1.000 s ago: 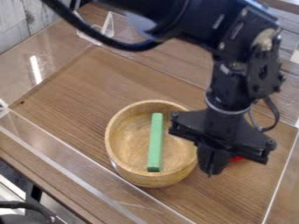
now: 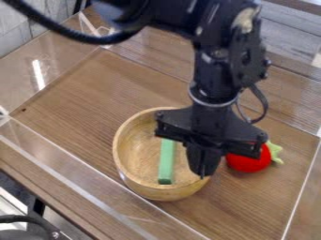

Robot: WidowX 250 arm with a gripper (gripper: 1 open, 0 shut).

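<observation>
My gripper (image 2: 204, 160) hangs over the right side of a round wooden bowl (image 2: 131, 150), its fingers shut with nothing seen between them. A green bar (image 2: 166, 164) lies inside the bowl, left of the fingertips. A red object (image 2: 251, 160) with a green part sits on the table to the right of the bowl, partly behind the gripper. The arm hides the back right of the bowl.
The wooden table (image 2: 75, 108) is clear to the left and in front right of the bowl. A dark cable arcs across the top left. The table's edge runs along the lower left.
Over the last second the gripper has moved back and somewhat left, uncovering more of the red object. The bowl and green bar look unmoved.
</observation>
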